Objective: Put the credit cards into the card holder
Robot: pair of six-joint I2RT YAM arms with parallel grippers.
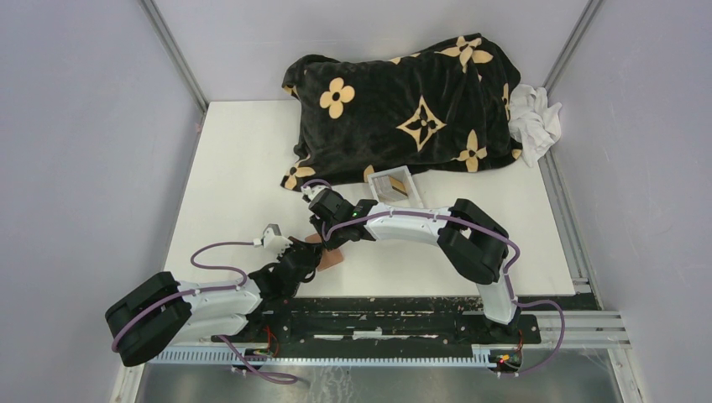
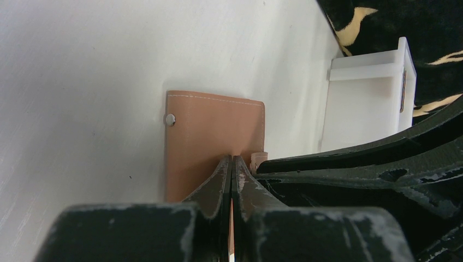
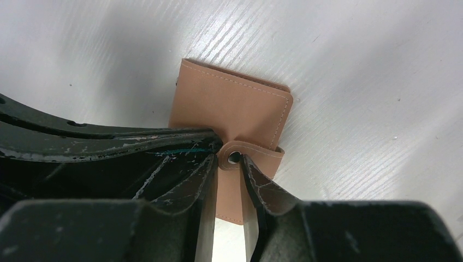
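A tan leather card holder (image 1: 330, 260) (image 2: 207, 125) (image 3: 232, 93) with stitched edges and a snap flap lies on the white table. My left gripper is shut on the card holder, its fingertips at the holder's middle. My right gripper is part open, fingertips either side of the flap's snap, near or touching the leather. In the top view both grippers meet over the holder and hide much of it. A white tray (image 1: 395, 172) (image 2: 360, 93) behind the right arm holds what look like cards.
A black patterned cloth (image 1: 378, 101) covers the back of the table, with a white crumpled cloth (image 1: 533, 126) at back right. The table's left side and front right are clear.
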